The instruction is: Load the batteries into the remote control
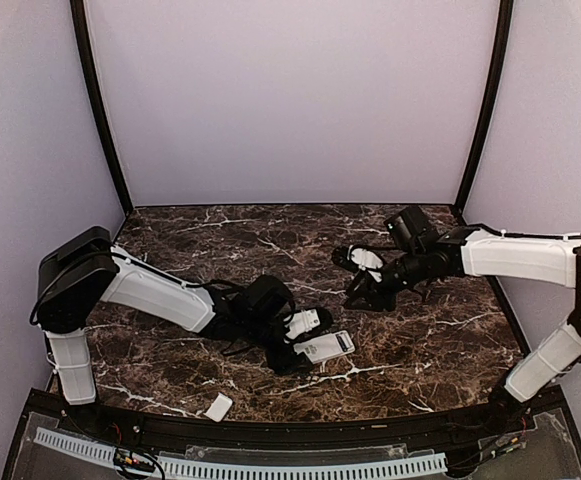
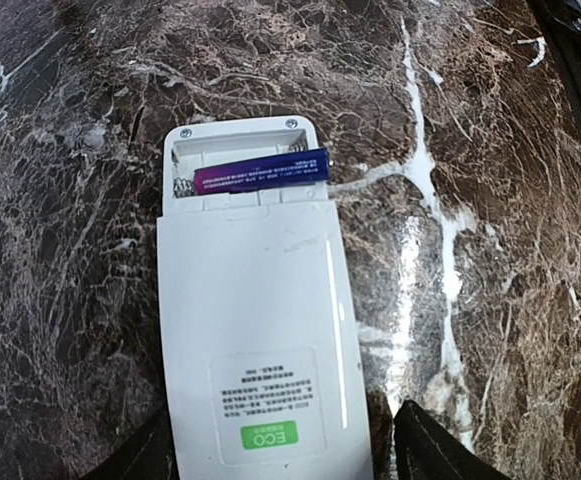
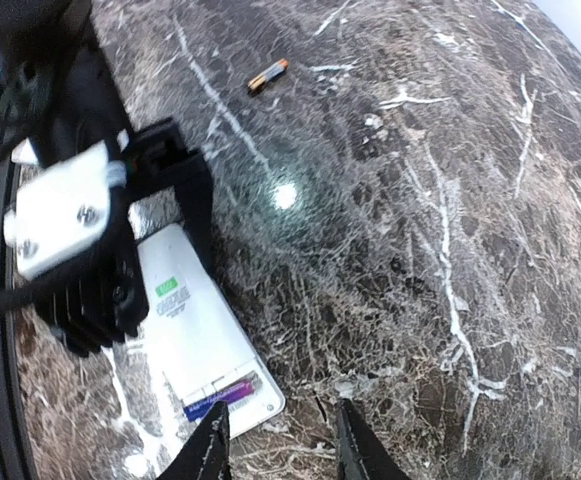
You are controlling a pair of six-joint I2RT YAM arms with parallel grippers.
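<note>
The white remote control [image 2: 260, 290] lies back up, its battery compartment uncovered. A purple-blue battery [image 2: 265, 172] rests aslant in that compartment, its blue end up against the side rim rather than flat in the slot. My left gripper is open, with the remote's lower part between its fingers and a small gap showing on the right side. Beyond the remote's compartment end, my right gripper stands open above the table, nothing between its fingers. Loose on the marble is an orange and black battery [image 3: 268, 76], seen in the right wrist view.
A small white piece [image 1: 219, 407], perhaps the battery cover, lies near the table's front edge. The left arm [image 1: 185, 305] reaches across to the remote. Bare marble [image 1: 425, 365] is free at the right.
</note>
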